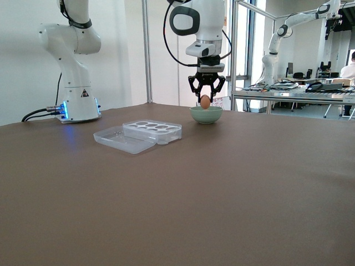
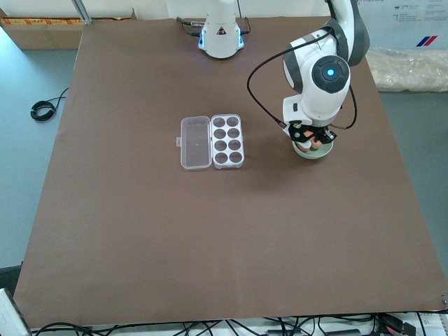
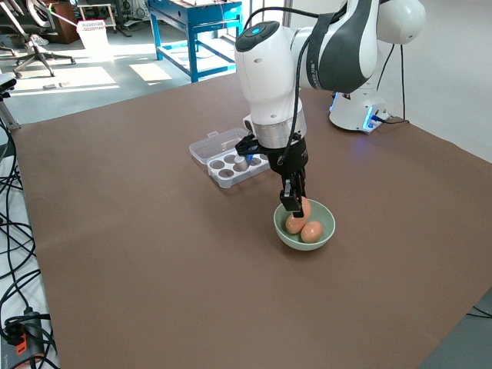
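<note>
My black gripper (image 1: pixel 205 94) is just above the pale green bowl (image 1: pixel 206 115), its fingers holding a brown egg (image 1: pixel 205 103). In the right view, more eggs (image 3: pixel 311 232) lie in that bowl (image 3: pixel 323 240) beneath the gripper. In the left view the gripper covers much of the bowl (image 2: pixel 316 153). An open clear plastic egg box (image 2: pixel 196 143), with a white tray of round slots (image 2: pixel 227 141), lies left of the bowl.
The white base of my own arm (image 2: pixel 220 35) stands at the back, with cables. The brown table (image 2: pixel 210 238) is clear in its front and middle. Cables run along the near edge outside the table.
</note>
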